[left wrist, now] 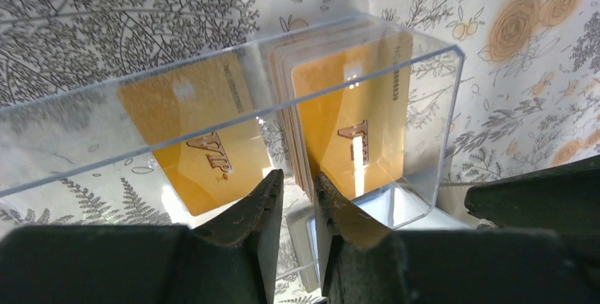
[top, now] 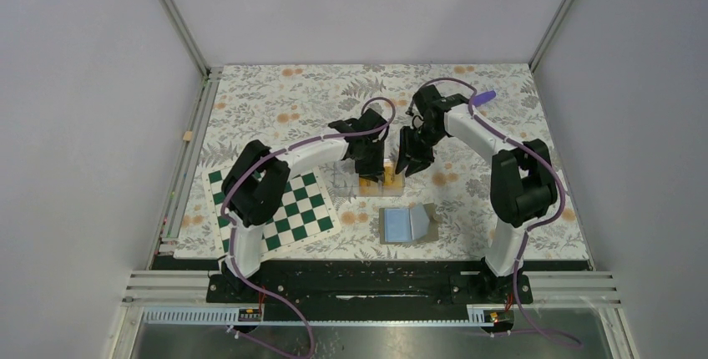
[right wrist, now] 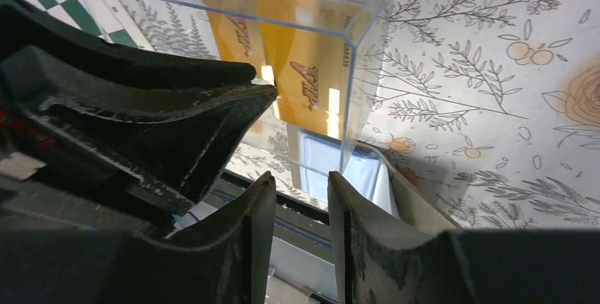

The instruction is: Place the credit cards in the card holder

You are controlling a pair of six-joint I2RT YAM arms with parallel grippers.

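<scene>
A clear plastic tray at the table's middle holds orange credit cards: a stack at its right end and another card further left. My left gripper is over the tray, fingers a little apart, tips at the stack's left edge; I cannot tell whether a card is between them. My right gripper stands just right of it, open, with no card visible between its fingers. Below the tray in the top view lies the card holder, grey with light blue inside.
A green-white checkered board lies at the left under the left arm. A purple object lies at the back right behind the right arm. The floral table is otherwise clear at the back and right front.
</scene>
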